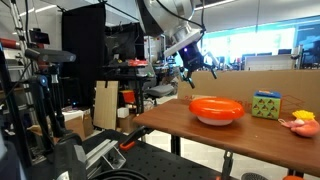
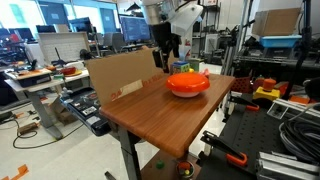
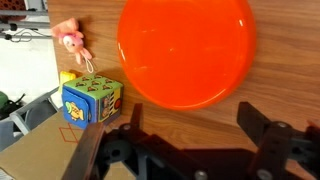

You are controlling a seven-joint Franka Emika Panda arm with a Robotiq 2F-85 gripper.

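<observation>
A round red-orange dish [image 1: 217, 106] lies on top of a white bowl [image 1: 216, 121] on the wooden table. Seen from the wrist, the dish [image 3: 185, 50] fills the upper middle, its near rim just beyond the fingertips. My gripper [image 1: 200, 78] hangs above the table and is apart from the dish. Its two dark fingers [image 3: 253, 122] are spread wide, with only bare wood between them. In exterior view 2 the gripper [image 2: 172, 54] is above and behind the dish [image 2: 187, 83].
A green, blue and yellow cube [image 1: 266, 105] stands behind the dish, with a pink plush toy [image 3: 70, 40] near it. In exterior view 2, the table's near part [image 2: 158, 122] is clear. A cardboard panel [image 2: 120, 80] stands along one edge.
</observation>
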